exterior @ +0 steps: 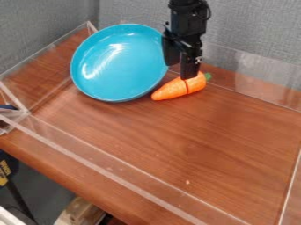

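An orange toy carrot (177, 88) with a green top lies on the wooden table, just right of a light blue plate (116, 62). The black gripper (181, 63) hangs above the carrot, over the plate's right rim, its fingers pointing down. Whether its fingers are open or shut is hard to tell, and I see nothing clearly held between them.
The wooden table (194, 163) is bare in front. Clear plastic walls edge it, with a grey padded wall (253, 35) behind. A small blue-tipped object sits at the far left edge.
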